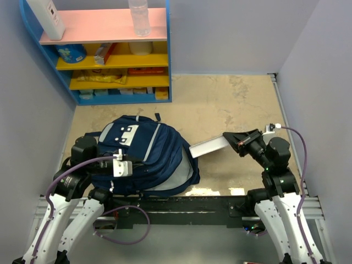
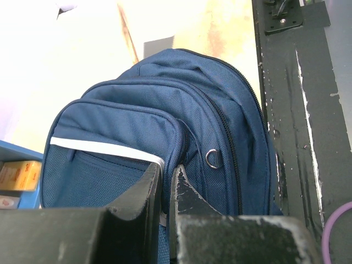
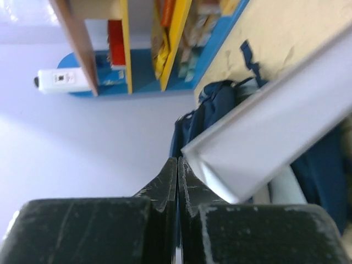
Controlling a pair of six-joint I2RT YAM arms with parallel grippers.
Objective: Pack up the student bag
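The dark blue backpack (image 1: 159, 159) lies on the floor at the left. My left gripper is shut on a fold of its fabric near the pale strip of the front pocket. A flat white box (image 1: 209, 146), possibly a book, is to the right of the backpack, its narrow white side toward the top camera. My right gripper (image 1: 230, 138) meets its right end. In the right wrist view the fingers look fully together at the edge of the white box (image 3: 275, 121); whatever thin part lies between them is hidden. The backpack's opening cannot be made out.
A shelf unit (image 1: 113, 80) with several goods stands at the back left, a clear bottle (image 1: 139, 19) and white container (image 1: 48, 21) on top. Bare floor (image 1: 231, 99) spreads at the back right. A dark rail (image 1: 181, 212) runs along the front.
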